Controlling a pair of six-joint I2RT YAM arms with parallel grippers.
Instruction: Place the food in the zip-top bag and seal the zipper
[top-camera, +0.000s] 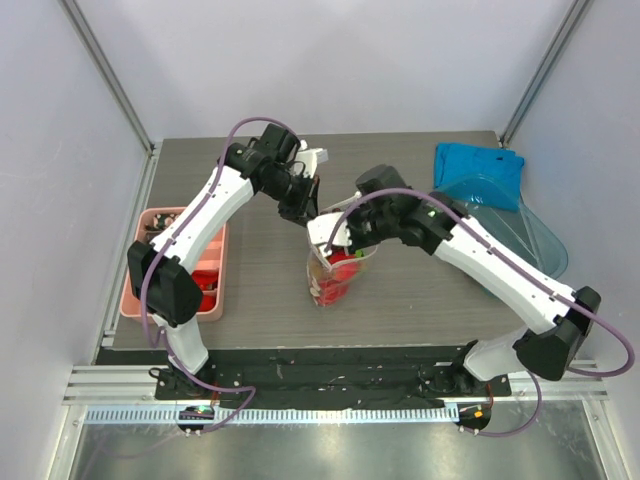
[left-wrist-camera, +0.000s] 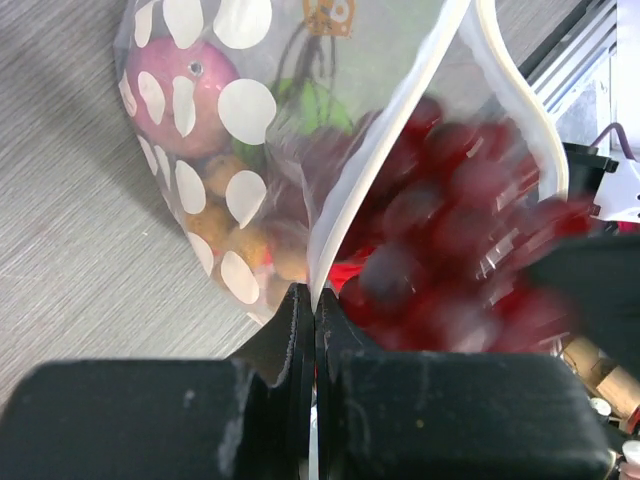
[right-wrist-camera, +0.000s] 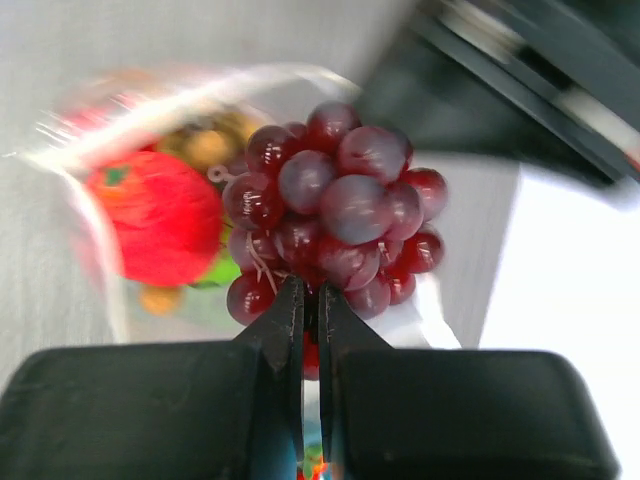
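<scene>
The clear zip top bag (left-wrist-camera: 246, 110), printed with white dots, stands with its mouth spread and food inside. My left gripper is shut on one lip of it. In the right wrist view my right gripper is shut on a bunch of dark red grapes (right-wrist-camera: 335, 200), held at the bag's mouth. The grapes look blurred inside the opening in the left wrist view. A red tomato-like piece (right-wrist-camera: 165, 217) and small brown round pieces (right-wrist-camera: 208, 148) lie in the bag. From above, the right arm hides the grapes.
A pink bin (top-camera: 222, 262) with dark and red items stands on the left. On the right is a blue-rimmed clear basket (top-camera: 545, 243), partly covered by the right arm, with a folded blue cloth (top-camera: 470, 165) behind. The table (top-camera: 260, 315) is bare around the bag.
</scene>
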